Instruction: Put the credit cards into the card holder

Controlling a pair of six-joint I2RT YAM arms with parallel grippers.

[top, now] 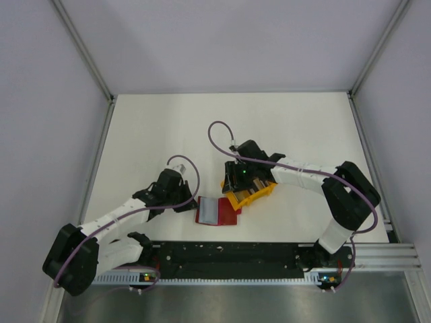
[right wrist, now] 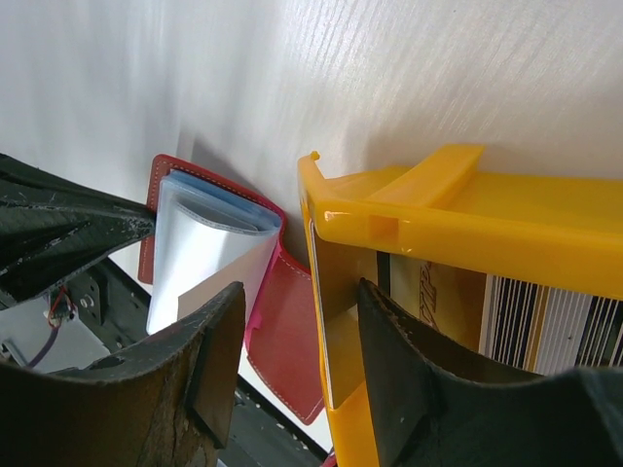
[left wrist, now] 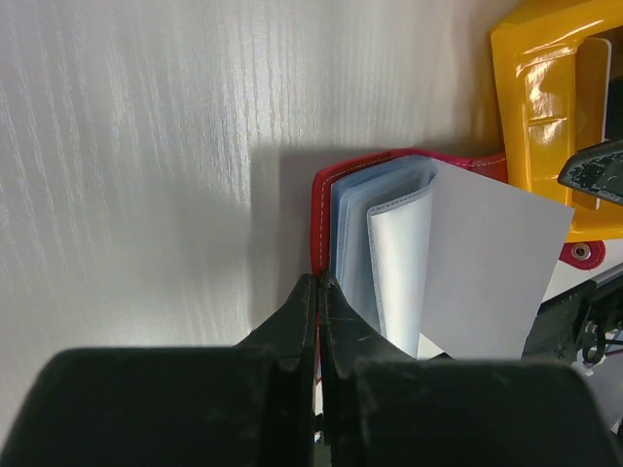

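The red card holder (top: 229,212) lies opened out near the table's front edge, with clear sleeves (left wrist: 375,204) and a pale sheet (left wrist: 487,248) standing partly raised. My left gripper is shut on the holder's thin red edge. Several cards (right wrist: 453,302) stand on edge in a yellow tray (right wrist: 409,209) right beside the holder. Over the tray's near-left end, my right gripper is open: one of its fingers is outside the tray wall, the other over the inside. A brownish card face (right wrist: 341,277) shows along that wall, between the fingers; it is not gripped.
The tray's corner sits close against the holder's right part, so the two grippers are near each other. A red snap tab (left wrist: 582,253) lies beside the tray. The white table (top: 161,128) is bare behind and to both sides.
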